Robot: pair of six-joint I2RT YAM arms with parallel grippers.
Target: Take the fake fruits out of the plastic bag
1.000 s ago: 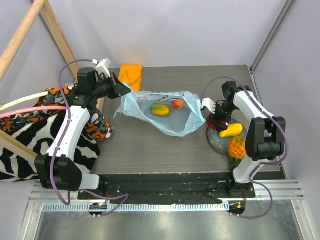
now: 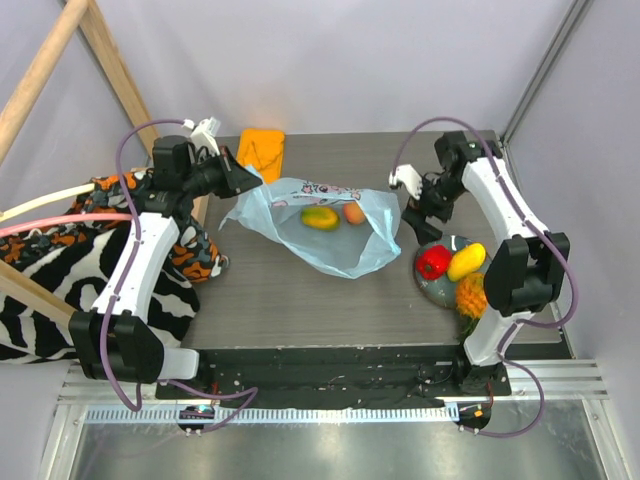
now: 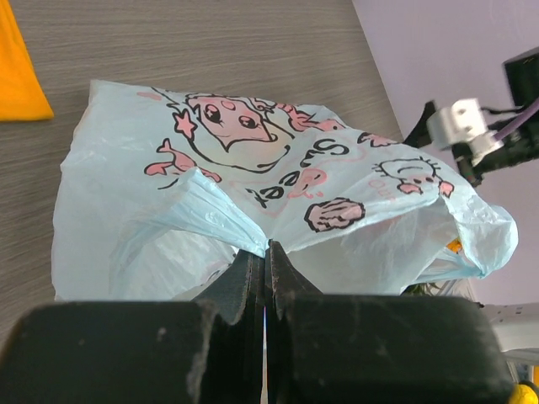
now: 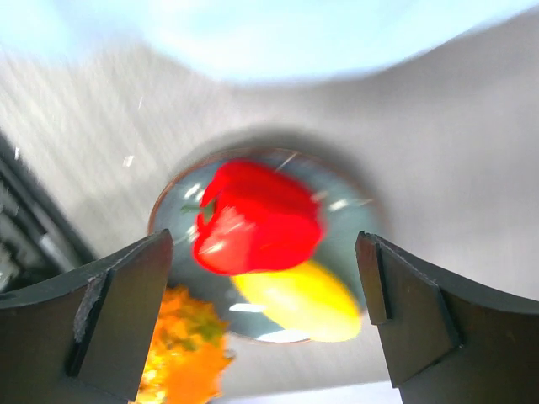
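Observation:
The light blue plastic bag [image 2: 350, 258] lies on its side with its mouth spread toward the front. Inside it rest a green-yellow mango [image 2: 320, 218] and an orange-red round fruit [image 2: 353, 213]. My left gripper is shut, with the bag's gathered edge pinched at its fingertips. On the round plate [image 2: 437, 292] at the right lie a red pepper-like fruit [image 4: 257, 219] and a yellow fruit [image 4: 303, 301]. Above the plate's far left side, my right gripper [image 2: 422, 232] hangs open; nothing is between its fingers in the right wrist view.
An orange cloth [image 2: 261, 153] lies at the back left. An orange flower [image 2: 472, 294] stands at the plate's front edge. Zebra-striped cloth [image 2: 110, 280] fills the left side. The table in front of the bag is bare.
My right gripper has lifted away from the red fruit, which now sits uncovered on the plate. The bag's right side has shifted slightly left. My left arm keeps its place.

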